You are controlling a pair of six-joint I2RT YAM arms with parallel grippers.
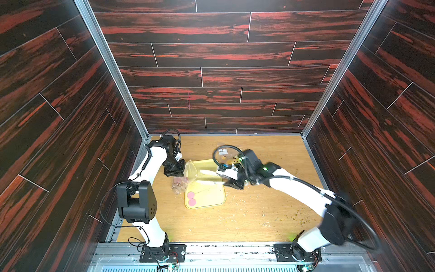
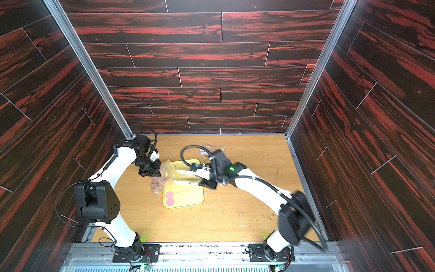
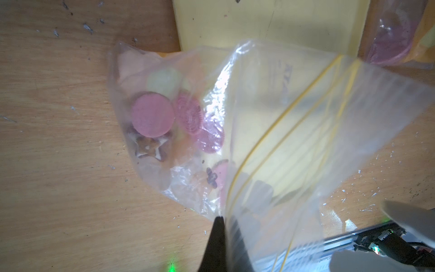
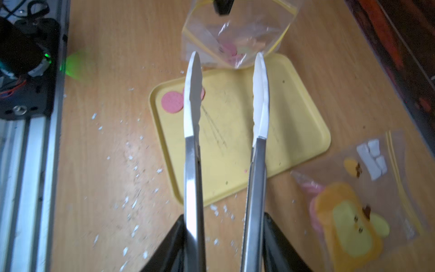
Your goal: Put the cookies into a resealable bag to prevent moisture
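Observation:
My left gripper is shut on the rim of a clear bag with yellow seal lines, its mouth spread open. Pink round cookies and a brown star-shaped one show through the film. Two more pink cookies lie at the near left of the yellow tray. White-tipped metal tongs are clasped by my right gripper. Their tips stand apart over the tray, pointing at the bag's mouth, and nothing shows between them.
Another clear bag, with a yellow-and-orange item and small white pieces inside, lies behind the tray to the right. Small crumbs are scattered on the wooden table. The table's front stretch is clear.

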